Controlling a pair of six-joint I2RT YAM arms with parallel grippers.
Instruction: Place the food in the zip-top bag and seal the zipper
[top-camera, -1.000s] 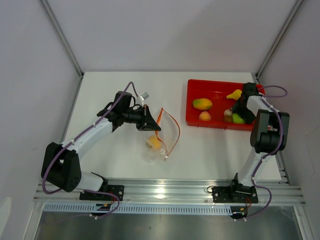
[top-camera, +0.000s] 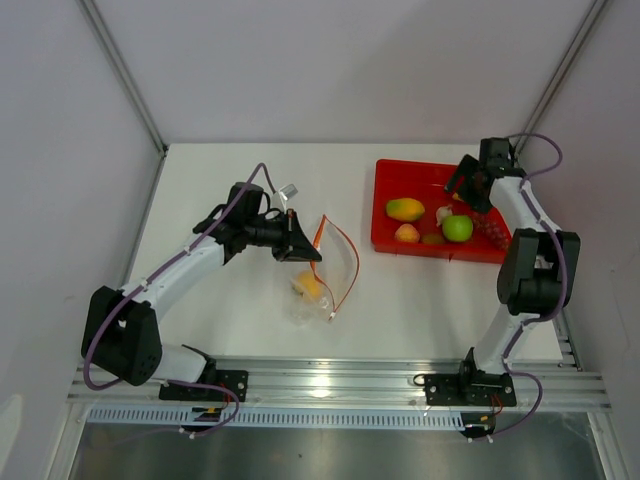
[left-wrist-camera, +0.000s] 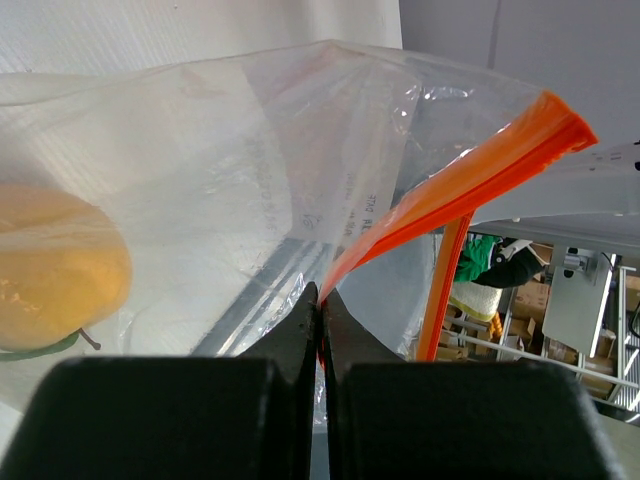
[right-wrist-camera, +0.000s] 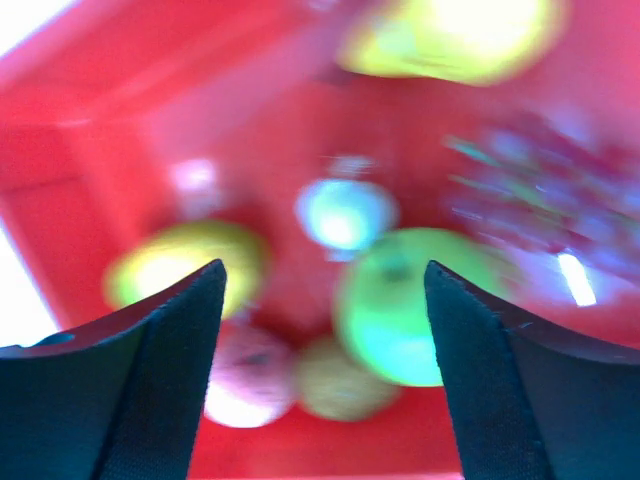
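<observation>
My left gripper (top-camera: 312, 254) is shut on the orange zipper edge (left-wrist-camera: 500, 160) of the clear bag (left-wrist-camera: 200, 150), which stands partly open with a yellow fruit (left-wrist-camera: 55, 265) and a small leaf inside. My right gripper (top-camera: 465, 185) hangs over the red bin (top-camera: 400, 175), its fingers apart. The bin holds a mango (top-camera: 405, 209), peach (top-camera: 407, 233), brown fruit (top-camera: 432, 239), pale bulb-like item (top-camera: 444, 213), green apple (top-camera: 458, 228), red grapes (top-camera: 490, 228) and a yellow item (right-wrist-camera: 460, 35). The right wrist view is blurred.
The white table is bare at the back left and in front of the bin. The bag lies at centre, left of the bin. Grey walls surround the table.
My right gripper has moved up and toward the back left of the bin from low among the apple and grapes, uncovering them. The left arm and bag are still.
</observation>
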